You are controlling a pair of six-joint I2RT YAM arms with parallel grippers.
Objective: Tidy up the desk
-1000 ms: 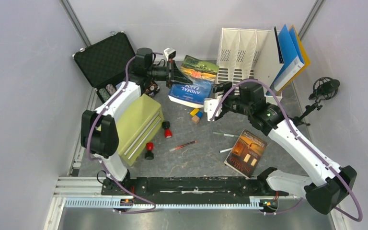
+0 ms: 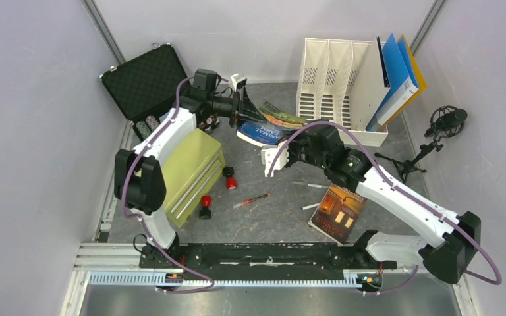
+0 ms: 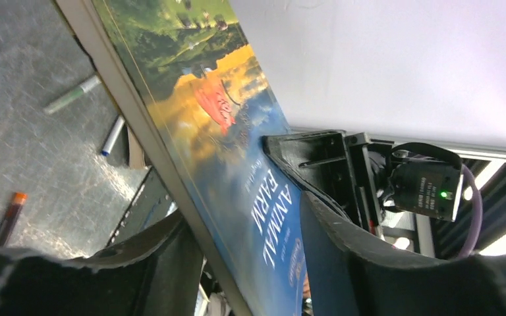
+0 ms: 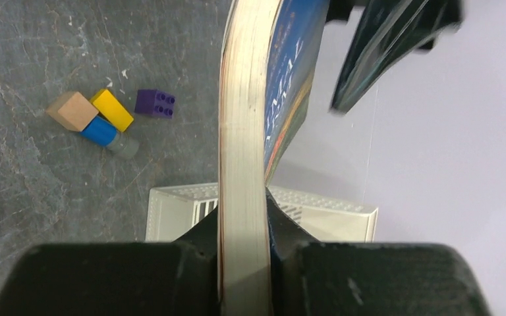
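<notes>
Animal Farm, a blue book with a painted landscape cover (image 2: 255,135), hangs over the middle of the desk (image 3: 217,164). My right gripper is shut on it, the page edge (image 4: 244,112) upright between its fingers. My left gripper (image 2: 250,110) is at the book's other side; in the left wrist view its fingers (image 3: 336,276) flank the book, while in the right wrist view they appear apart from it, part open. In the right wrist view, small blocks (image 4: 111,108) lie on the desk, beside a grey-capped blue piece.
A white file organizer (image 2: 323,72) holding folders stands at back right, a microphone (image 2: 448,122) beside it. An orange paperback (image 2: 336,214), pens, red-and-black objects (image 2: 230,181), a green drawer box (image 2: 188,171) and an open case (image 2: 141,79) surround the middle, where small blocks lie.
My right gripper has moved left onto the book and turned. The book has tilted from facing up toward edge-on, and my left gripper has shifted slightly right.
</notes>
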